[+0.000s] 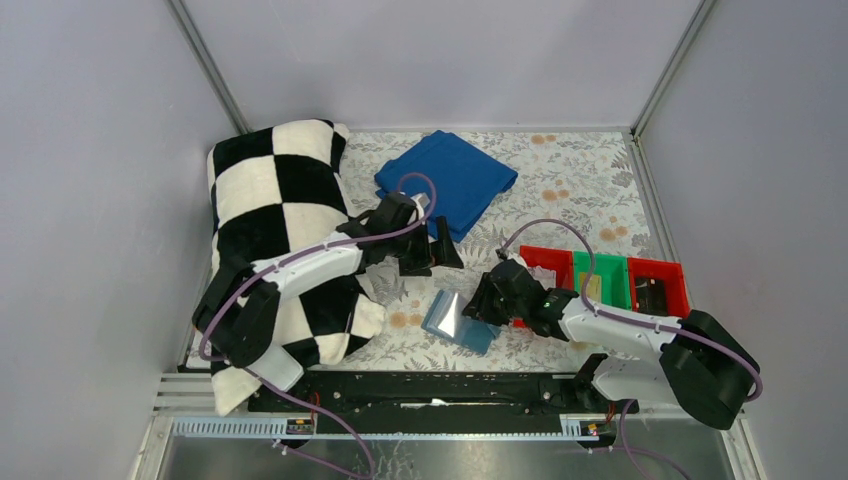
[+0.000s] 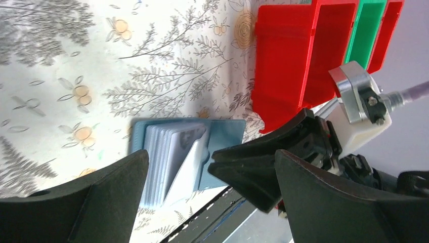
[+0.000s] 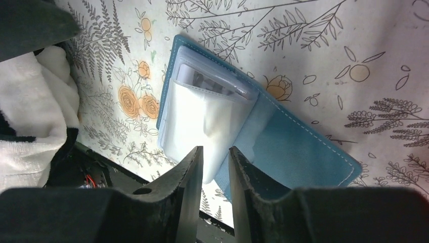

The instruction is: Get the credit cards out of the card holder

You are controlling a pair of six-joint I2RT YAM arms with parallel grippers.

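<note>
The blue card holder (image 1: 463,325) lies on the patterned table near the front middle, open, with clear plastic sleeves and a white leaf (image 3: 207,119) at one side. In the left wrist view it shows a stack of sleeves (image 2: 161,162); whether cards are inside is unclear. My left gripper (image 1: 438,250) is open above and behind the holder, nothing between its fingers. My right gripper is low over the holder at the white leaf, its fingertips a small gap apart; whether anything is between them is not clear.
Red and green bins (image 1: 600,268) with contents stand at the right. A checkered black-and-white cushion (image 1: 280,220) fills the left side. Folded blue cloth (image 1: 445,175) lies at the back. The back right of the table is clear.
</note>
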